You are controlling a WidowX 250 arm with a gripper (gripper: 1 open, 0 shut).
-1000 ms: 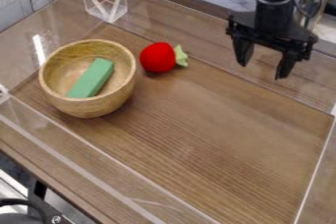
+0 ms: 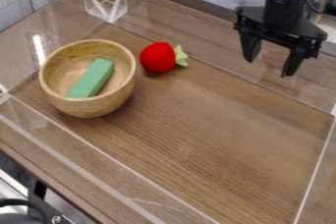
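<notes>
The black robot arm hangs at the top right, with its gripper (image 2: 278, 47) low over the wooden table; its fingers are open. At the left sits a round tan bowl (image 2: 122, 76) holding a green block (image 2: 90, 77). A red strawberry-like object (image 2: 160, 57) with a pale green top lies just right of the bowl, well apart from the gripper.
A clear plastic stand sits near the upper-left corner. The middle and front of the wooden table (image 2: 197, 149) are bare. The table's edge runs along the right.
The arm and gripper have shifted slightly to the right over the last moments. The bowl, block and red object have stayed put.
</notes>
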